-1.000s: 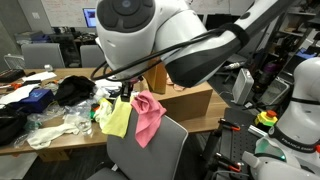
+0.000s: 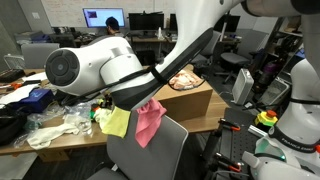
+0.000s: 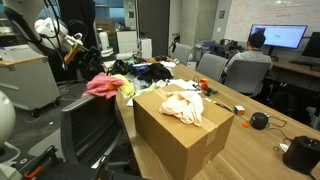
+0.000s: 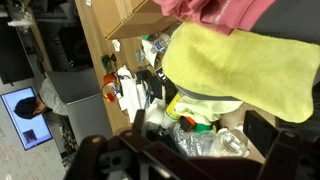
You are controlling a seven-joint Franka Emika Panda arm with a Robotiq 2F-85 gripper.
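Observation:
A yellow cloth [image 2: 118, 121] and a pink cloth [image 2: 148, 122] hang side by side over the backrest of a grey chair [image 2: 150, 155]. My gripper stands open in the wrist view, its dark fingers wide apart at the left and right. The yellow cloth [image 4: 235, 70] spreads across the upper part of that view, with part of the pink cloth [image 4: 225, 12] above it. Nothing shows held between the fingers. In exterior view 1 the arm partly hides the gripper.
A cardboard box [image 3: 180, 142] topped by a pale cloth [image 3: 184, 106] stands on the wooden table [image 3: 240, 150]. Clothes, plastic bags [image 2: 45, 135] and small items clutter the table beyond the chair. A person [image 3: 257, 40] sits at a desk in the background.
In exterior view 1 the arm has swung left and lowered, uncovering more of the background and the box. Both cloths still hang on the chair.

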